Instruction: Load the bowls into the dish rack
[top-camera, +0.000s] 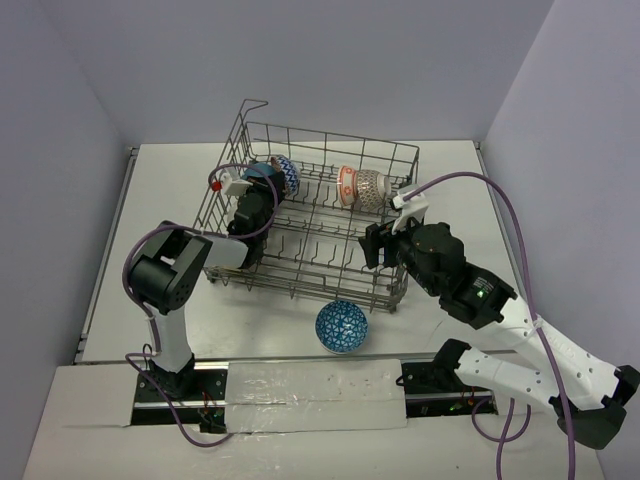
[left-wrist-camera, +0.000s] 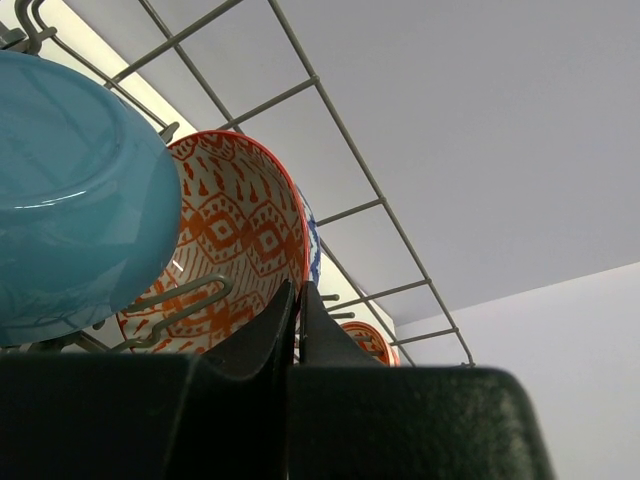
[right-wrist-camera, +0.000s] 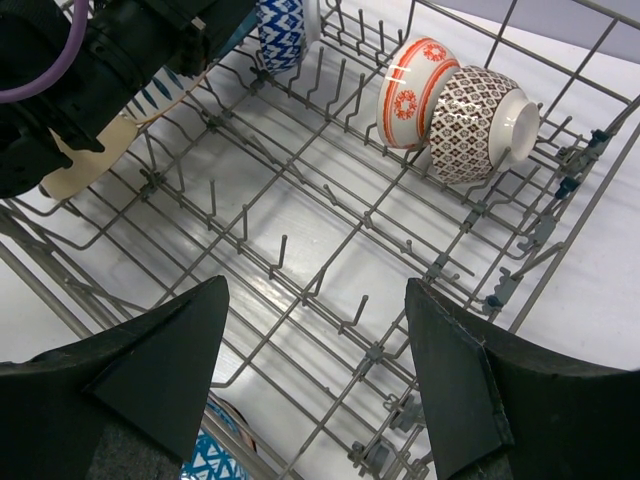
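My left gripper is shut on the rim of a bowl at the rack's back left, orange-patterned inside and blue-zigzag outside, beside a light blue bowl. An orange-flowered bowl and a brown-patterned bowl sit on their sides at the back right of the rack. A blue-patterned bowl lies on the counter in front of the rack. My right gripper stands open over the rack's right side, empty.
The middle and front rows of the rack show bare tines. Grey walls enclose the back and sides. The counter has free room to the left of the rack and at its right.
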